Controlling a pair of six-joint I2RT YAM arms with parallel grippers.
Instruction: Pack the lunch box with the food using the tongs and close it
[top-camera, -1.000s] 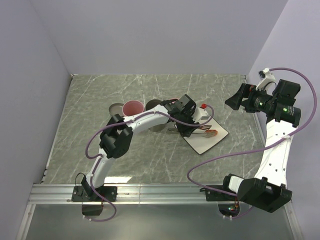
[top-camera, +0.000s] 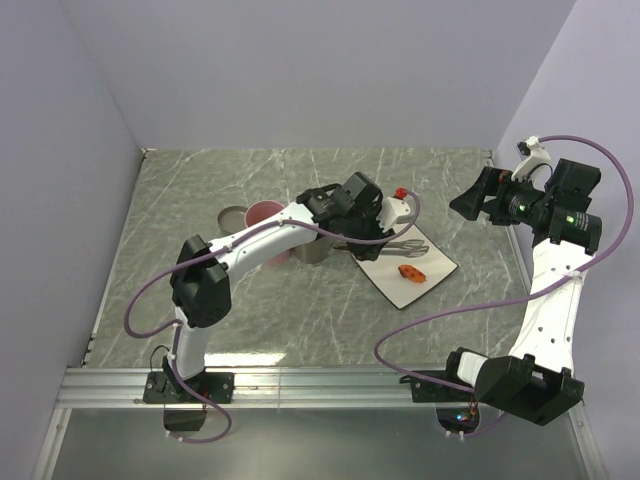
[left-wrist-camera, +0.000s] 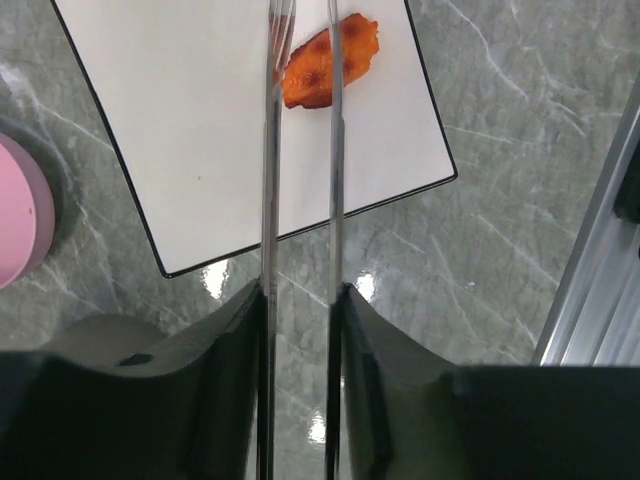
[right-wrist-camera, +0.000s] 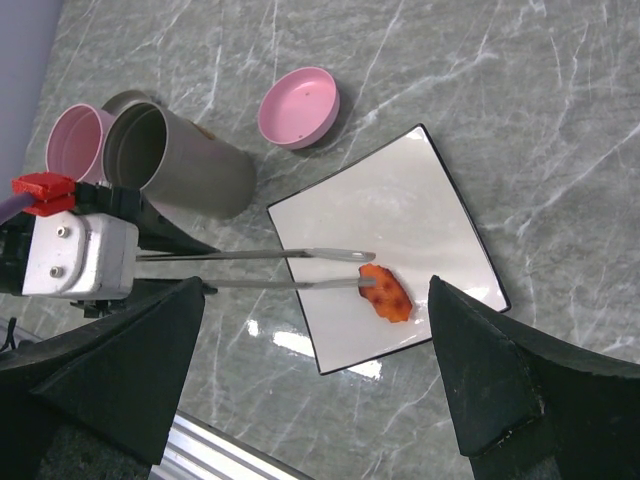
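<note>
My left gripper (top-camera: 372, 240) is shut on long metal tongs (left-wrist-camera: 336, 170), whose two arms reach out over a white square board (left-wrist-camera: 190, 160). An orange-brown food piece (top-camera: 412, 273) lies on that board; in the left wrist view the tong tips overlap it, and I cannot tell whether they touch it. A pink bowl (right-wrist-camera: 298, 105) sits behind the board. A grey canister (right-wrist-camera: 210, 175) and a pink cup (right-wrist-camera: 72, 140) stand beside it. My right gripper (top-camera: 490, 200) hangs open at the right side, empty.
A small grey lid (top-camera: 230, 220) lies left of the containers. The table's front and left parts (top-camera: 170, 290) are bare. A metal rail (right-wrist-camera: 225, 450) runs along the front edge; walls close in the sides and back.
The left arm has risen and shifted slightly left with the tongs. The food piece now shows clearly in the top view, apart from the tongs there. The right arm has not moved.
</note>
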